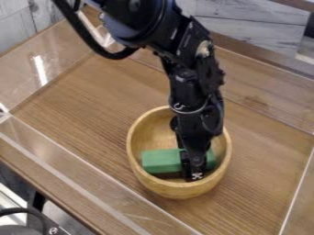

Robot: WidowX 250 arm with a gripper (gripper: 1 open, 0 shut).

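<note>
A yellowish wooden bowl [145,182] sits on the wooden tray toward the right of centre. Inside it lies a green block [162,161]. My black gripper [196,167] reaches down from above into the bowl and is shut on the green block at its right part, which the fingers partly hide.
The wooden surface [76,103] is clear to the left and right of the bowl. Transparent edging runs along the left and front edges. White planks stand behind at the back, and dark cables show at the lower left.
</note>
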